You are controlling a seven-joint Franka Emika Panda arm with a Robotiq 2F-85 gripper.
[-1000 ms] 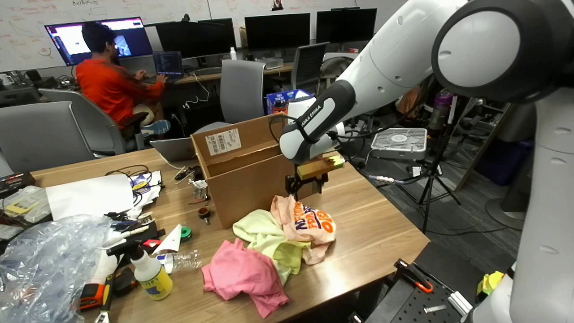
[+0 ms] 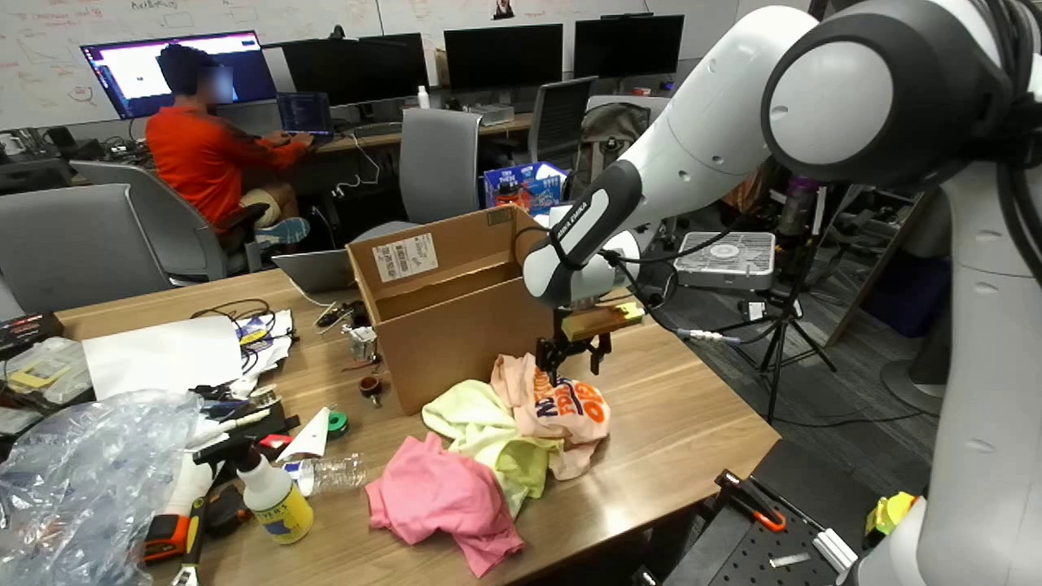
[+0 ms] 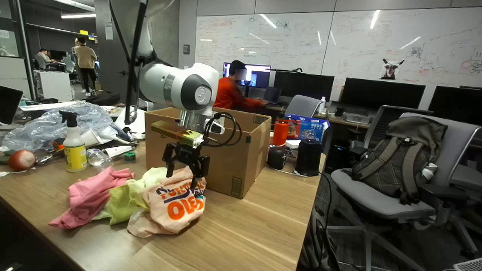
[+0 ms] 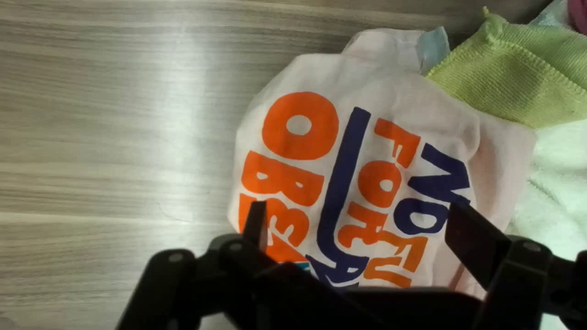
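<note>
My gripper [image 3: 184, 180] stands open over the peach printed cloth [image 3: 178, 205], its fingers spread apart. In the wrist view the orange and navy lettering of that cloth [image 4: 352, 181] shows between the two fingers. Whether the fingertips touch the fabric I cannot tell. Beside it lies a lime-green cloth [image 2: 488, 435], partly overlapped by the peach one. A pink cloth [image 2: 444, 498] is bunched nearer the table's front edge. Right behind the cloths stands an open cardboard box [image 2: 464, 342]; its floor is hidden.
A spray bottle [image 2: 278, 503], a clear plastic bottle [image 2: 337, 473] and a plastic bag [image 2: 93, 478] crowd the table's left side in exterior view 1. Bare tabletop [image 3: 253, 226] lies to the right of the cloths in exterior view 2.
My gripper has come lower and shifted slightly right in exterior view 1, from beside the box to over the peach cloth. The cloths and box have not moved.
</note>
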